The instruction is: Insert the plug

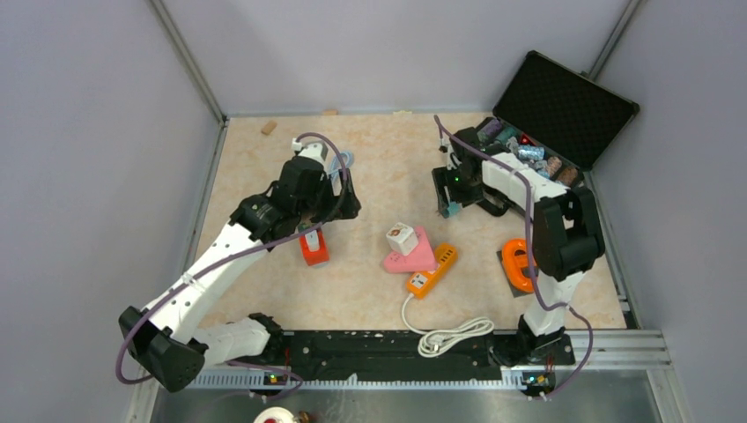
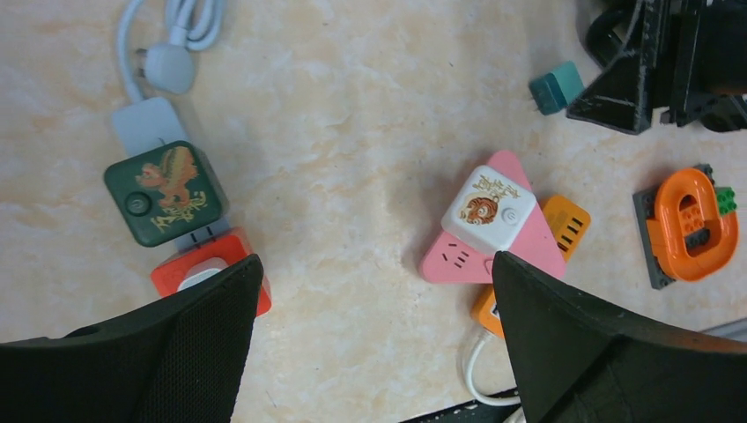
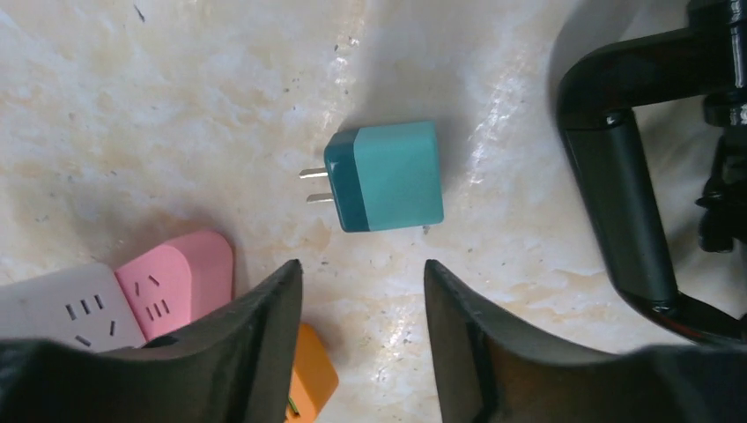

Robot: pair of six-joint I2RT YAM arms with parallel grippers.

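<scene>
A teal plug with two prongs lies on the table, also seen in the left wrist view [image 2: 555, 88]. My right gripper hangs over it, fingers apart with nothing between them. My left gripper is open above the table's left half, over a white cube [image 2: 484, 207] on a pink triangular power strip [image 2: 445, 260], an orange strip [image 2: 566, 220], a green cube [image 2: 163, 189] on a pale blue strip [image 2: 145, 123] and a red block [image 2: 181, 273].
An open black case [image 1: 564, 106] fills the back right, its handle [image 3: 617, 203] beside the plug. An orange ring-shaped object [image 1: 518, 264] lies front right. A white cable [image 1: 454, 339] coils at the front edge. The back middle is clear.
</scene>
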